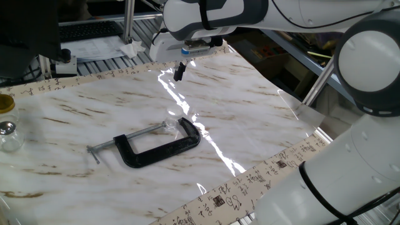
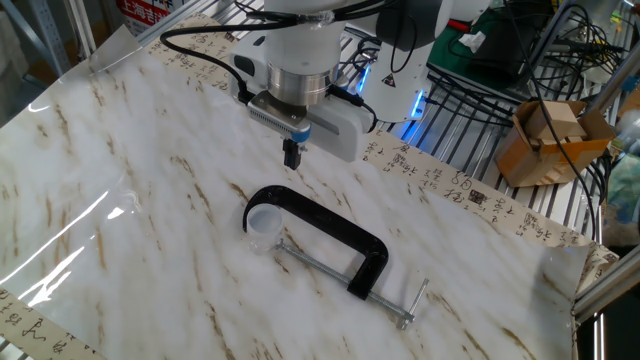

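A black C-clamp (image 1: pixel 161 152) with a silver screw rod (image 2: pixel 330 270) lies flat on the marbled table. A small clear round cup (image 2: pixel 264 224) sits at the finger end of the clamp, between the frame's tip and the screw's end; in exterior view 1 the cup (image 1: pixel 174 119) is faint and glassy. My gripper (image 2: pixel 291 154) hangs above the table, apart from the clamp, on the side of its black frame in exterior view 2. Its dark fingers look pressed together as one block, and nothing shows between them. In exterior view 1 the gripper (image 1: pixel 179 72) is over the table's far part.
A clear jar with a yellow lid (image 1: pixel 6 103) stands at the left edge in exterior view 1. Off the table are a keyboard (image 1: pixel 90 30) and a cardboard box (image 2: pixel 552 143). Much of the tabletop (image 2: pixel 120 200) around the clamp is bare.
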